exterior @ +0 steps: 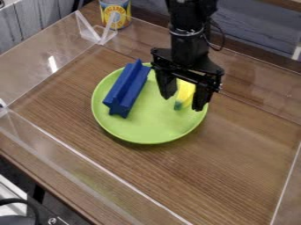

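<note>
My black gripper [185, 89] is low over the right half of a green plate [148, 132], open, its two fingers spread around a yellow object [185, 96]; the arm partly hides that object, and contact cannot be told. A blue elongated block [126, 88] lies on the plate's left side, tilted diagonally and apart from the gripper.
A yellow-labelled can [114, 14] stands at the back left beside clear plastic strips. The wooden surface [200, 180] is free in front and to the right of the plate, with raised clear edges at the sides.
</note>
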